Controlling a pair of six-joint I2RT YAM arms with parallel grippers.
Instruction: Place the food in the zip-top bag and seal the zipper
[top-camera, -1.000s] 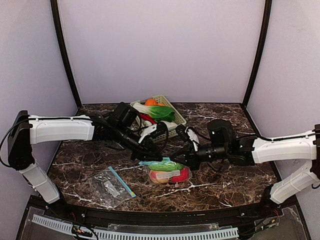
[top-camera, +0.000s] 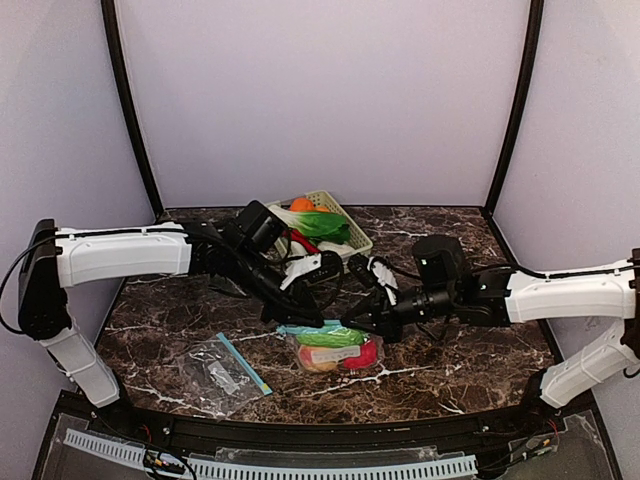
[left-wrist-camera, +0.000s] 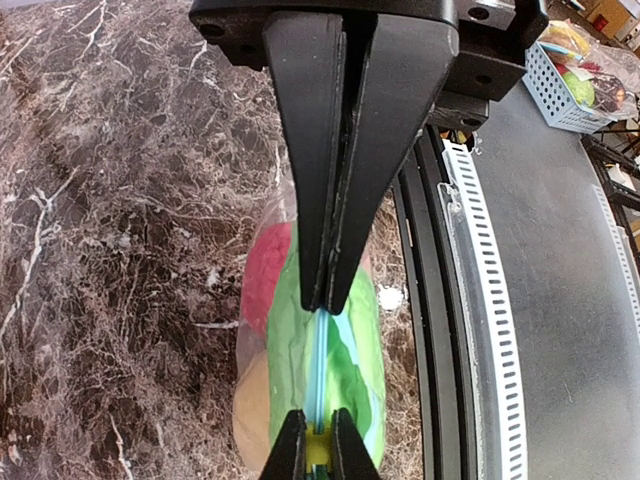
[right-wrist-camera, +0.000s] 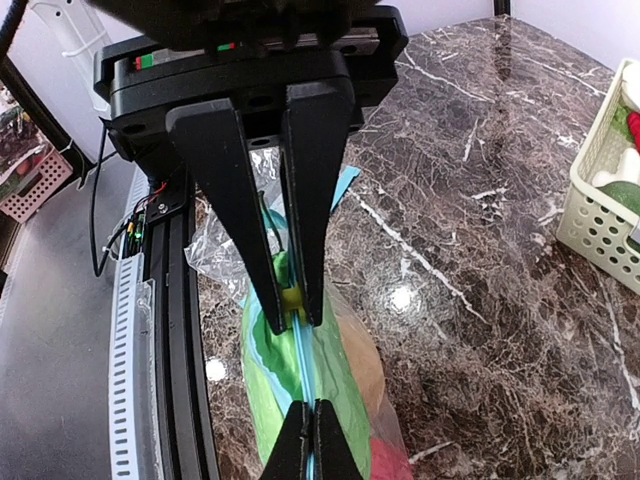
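The clear zip top bag (top-camera: 340, 357) sits at the table's front middle, holding a green leafy vegetable (top-camera: 330, 338), a red food (top-camera: 362, 354) and a tan food (right-wrist-camera: 360, 355). Along its top runs a light-blue zip strip (left-wrist-camera: 317, 370). My left gripper is shut on the yellow slider (right-wrist-camera: 291, 300) on that strip. Farther along, my right gripper is shut on the thin strip. Between the two grippers the strip's edges lie close together; past the slider, in the right wrist view, blue edges look parted.
An empty clear bag (top-camera: 222, 377) with a blue strip lies flat at the front left. A cream basket (top-camera: 350, 226) of vegetables stands at the back. Bare marble table (top-camera: 450, 370) shows at the right.
My left gripper has shifted slightly toward the front, its wrist tipping a little. The right arm and the bag have barely moved.
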